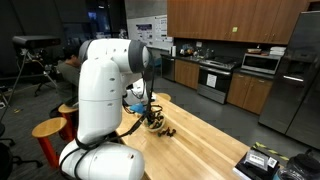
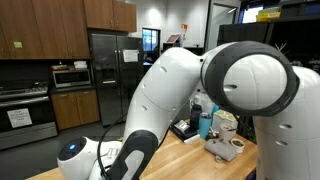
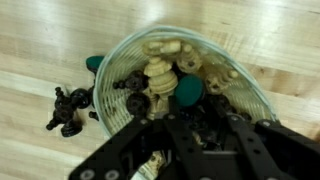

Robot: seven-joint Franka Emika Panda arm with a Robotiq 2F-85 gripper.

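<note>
A round woven basket (image 3: 126,42) fills most of the wrist view, holding light wooden and dark chess pieces with green felt bases. Over it stands my gripper, its fingers at the bottom of that view. A dark chess piece (image 3: 189,90) is between the fingers, and the gripper is shut on it. Its lower part blends into the other dark pieces. In exterior view 1 the basket (image 1: 152,124) sits on the wooden table under the gripper, with details too small to make out.
Several dark pieces (image 3: 68,108) lie on the table just left of the basket in the wrist view. The table (image 1: 200,145) is clear across its middle; a black device (image 1: 258,162) stands at its near right edge.
</note>
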